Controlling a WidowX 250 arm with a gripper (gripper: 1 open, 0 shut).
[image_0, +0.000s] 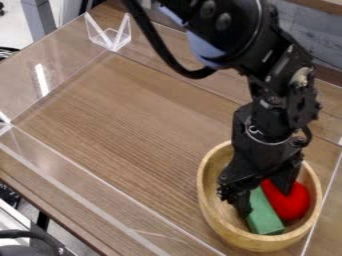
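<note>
A round wooden bowl (217, 208) sits at the lower right of the table, holding a red object (290, 201) and a green block (263, 217). My black gripper (251, 192) reaches down into the bowl from above, its fingers over the green block and beside the red object. The fingertips are dark and partly merge with the bowl's shadow.
The wooden table (114, 125) is largely bare on the left. A clear angular holder (110, 30) stands at the top left, and black cables lie at the lower left corner.
</note>
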